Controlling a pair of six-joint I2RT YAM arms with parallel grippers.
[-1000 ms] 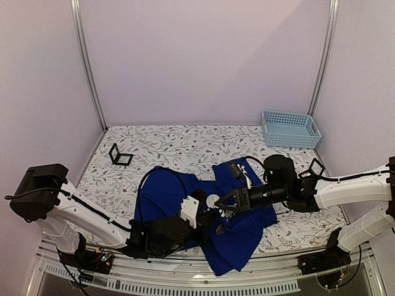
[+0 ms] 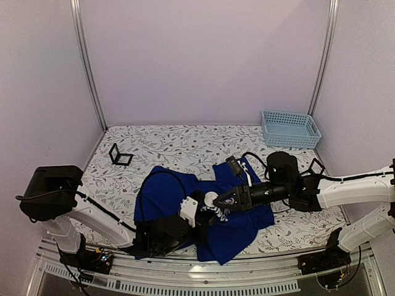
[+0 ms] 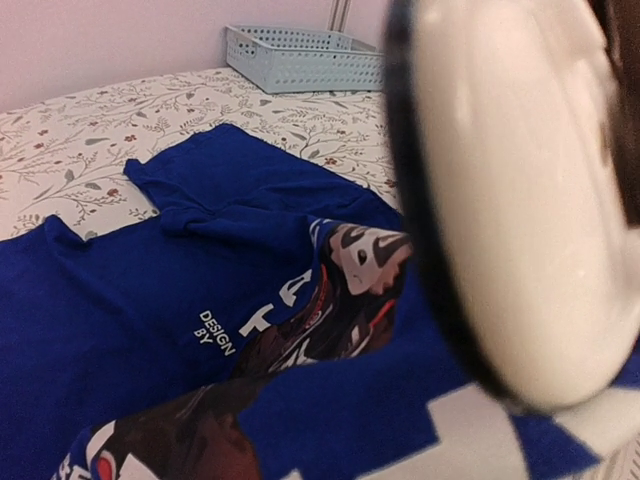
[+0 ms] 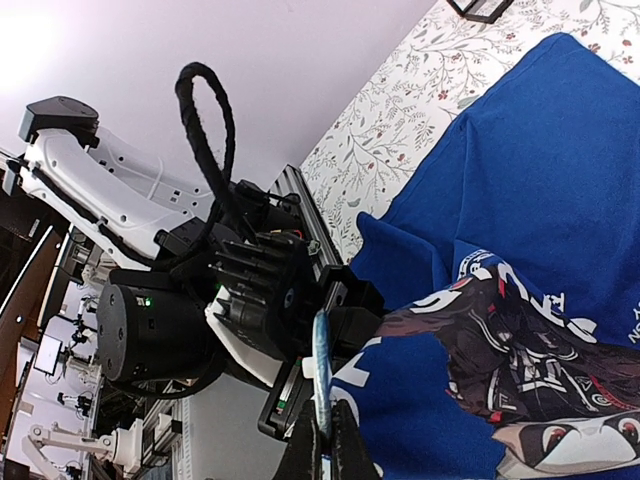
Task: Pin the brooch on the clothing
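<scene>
The blue printed shirt [image 2: 166,197] lies on the table, its patterned front raised in a fold. In the right wrist view, that dark printed fold [image 4: 510,350] runs up to the fingertips of my left gripper, which is shut on it. My right gripper is shut on the brooch [image 4: 322,370], a thin disc seen edge-on there. From the top, the brooch [image 2: 210,198] is a pale round spot beside the two grippers. Its blurred white face [image 3: 520,200] fills the right of the left wrist view, the raised shirt cloth hiding the left fingers. The pin cannot be made out.
A light blue basket [image 2: 290,131] stands at the back right. A small black open frame [image 2: 120,155] sits at the back left. Between them the patterned tablecloth [image 2: 191,145] is clear. Both arms crowd together over the shirt.
The shirt's lower edge has shifted up and slightly left. My left arm has turned, its outer part swinging right, and striped print now shows between the grippers. My right gripper has shifted slightly left.
</scene>
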